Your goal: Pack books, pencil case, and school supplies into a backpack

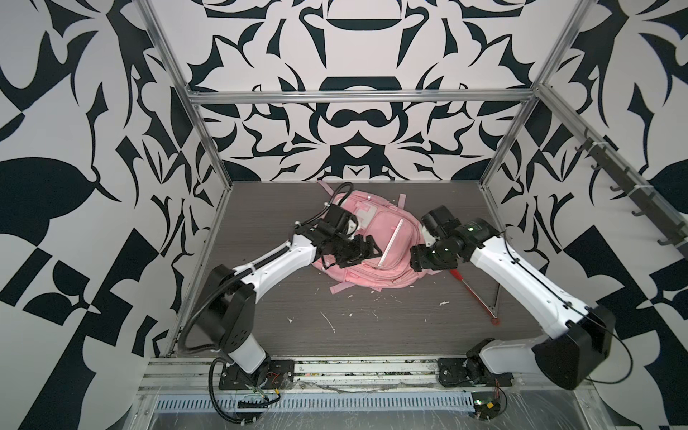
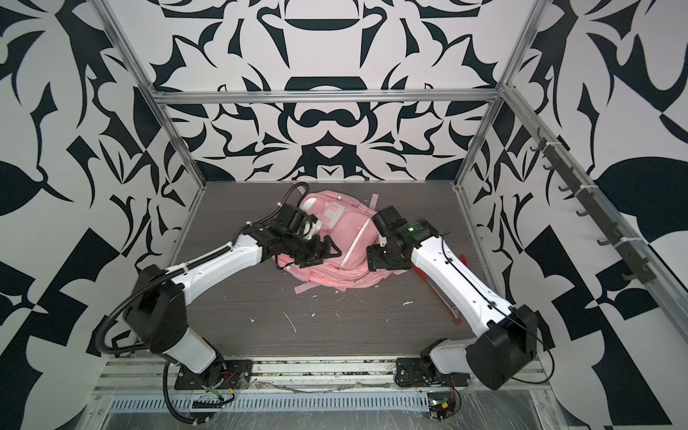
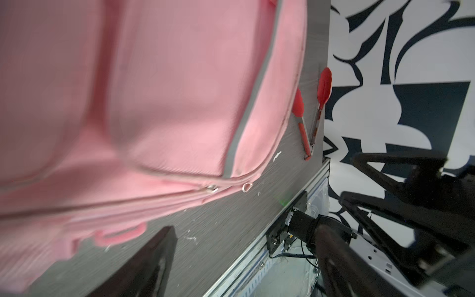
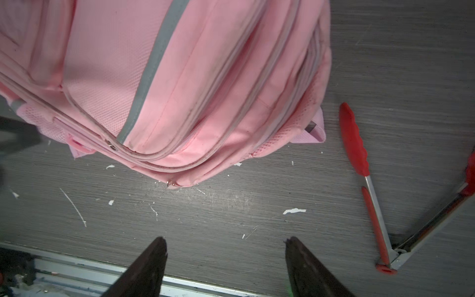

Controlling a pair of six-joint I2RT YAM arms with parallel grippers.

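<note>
A pink backpack (image 1: pixel 392 247) lies on the table, its grey-striped front pocket facing up. No books, pencil case or school supplies show outside it, and its inside is hidden. My left gripper (image 1: pixel 374 248) hangs open over the middle of the backpack, with nothing between its fingers. My right gripper (image 1: pixel 415 258) stands open by the backpack's right edge, also empty. In the right wrist view, bare table shows between the fingertips, and the rounded lower side of the backpack (image 4: pixel 198 99) fills the top left.
Red-handled tongs (image 4: pixel 378 212) lie spread on the table right of the backpack, below my right arm. Small white scraps (image 4: pixel 294 210) dot the front of the table. Bare table (image 1: pixel 265 215) is free on the left. A metal rail (image 1: pixel 401 365) runs along the front.
</note>
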